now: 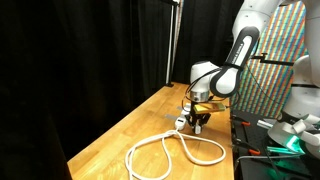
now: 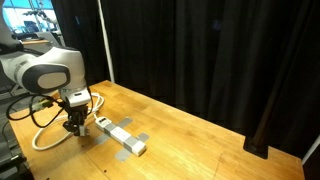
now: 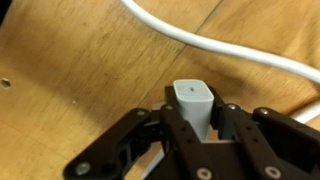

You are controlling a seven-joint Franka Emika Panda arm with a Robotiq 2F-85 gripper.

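Note:
A white, block-shaped piece (image 3: 195, 95), which looks like a plug, sits between the fingers of my gripper in the wrist view. The fingers are shut on it and its blunt end faces the camera. A white cord (image 3: 215, 42) crosses the wooden table beyond it. In exterior view 1 the gripper (image 1: 197, 122) is low over the table, near the looped cord (image 1: 130, 157). A white power strip (image 2: 121, 135) lies close to the gripper (image 2: 76, 126) in exterior view 2. Whether the held piece touches the table cannot be told.
Wooden table (image 2: 205, 140) lies bare to the right of the strip in exterior view 2. Dark curtains (image 2: 210, 60) hang behind it. Grey patches (image 2: 141, 136) show on the table around the strip.

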